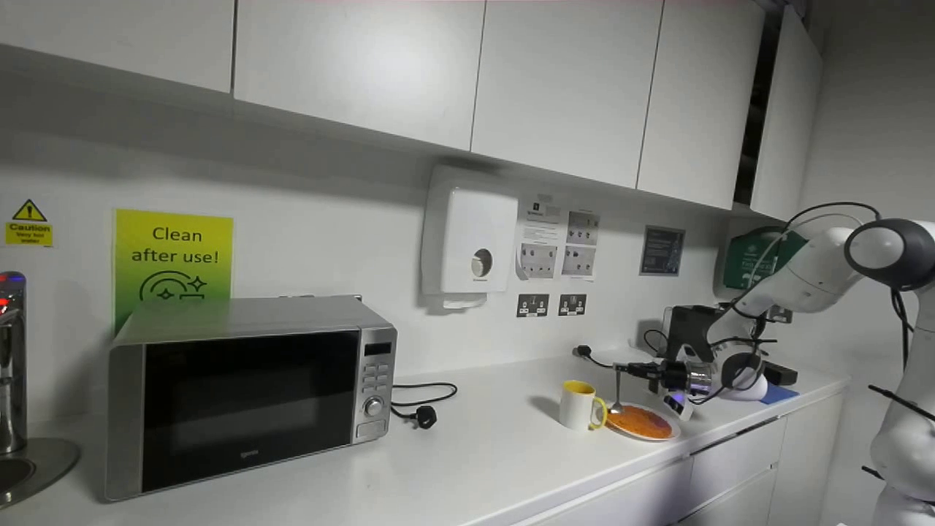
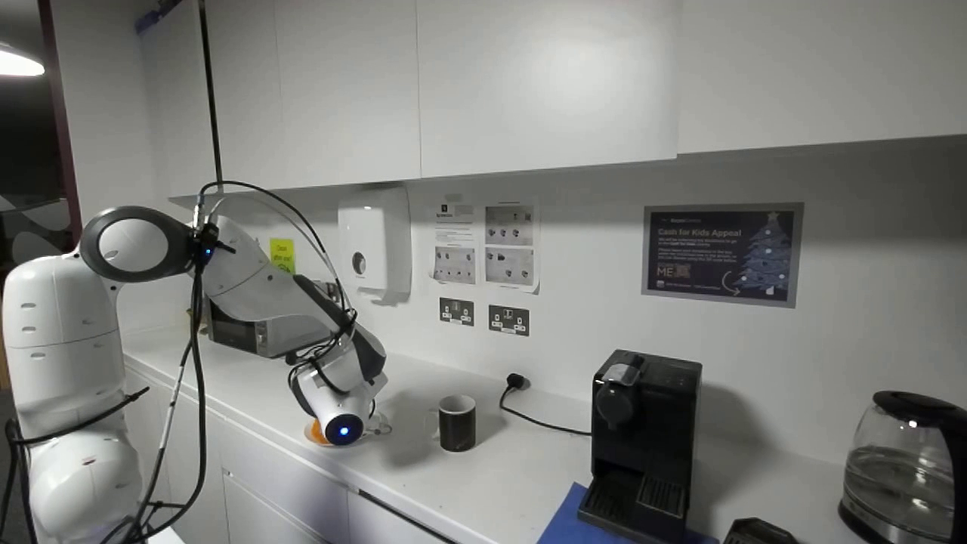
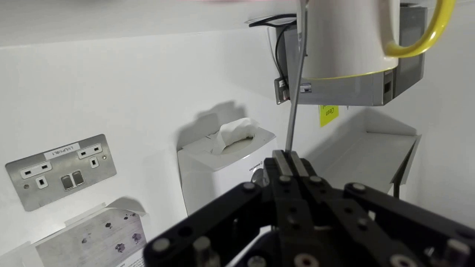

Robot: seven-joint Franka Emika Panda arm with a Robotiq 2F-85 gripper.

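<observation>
My gripper is shut on the thin metal handle of a spoon (image 3: 297, 89), which runs up the wrist view past a mug. In exterior view 1, the spoon (image 1: 618, 390) hangs roughly upright from the fingertips, its bowl at the left edge of a plate (image 1: 663, 437) of orange food (image 1: 640, 421). Whether the bowl touches the food is unclear. A white mug (image 1: 575, 408) with yellow inside and handle stands just left of the plate. My arm hides the fingers and most of the plate in exterior view 2.
A dark mug (image 2: 457, 425) stands near the arm, and a black coffee machine (image 2: 644, 435) is farther right, with a glass kettle (image 2: 906, 467) beyond. The microwave (image 1: 254, 394) occupies the left counter. Clear counter lies between microwave and white mug.
</observation>
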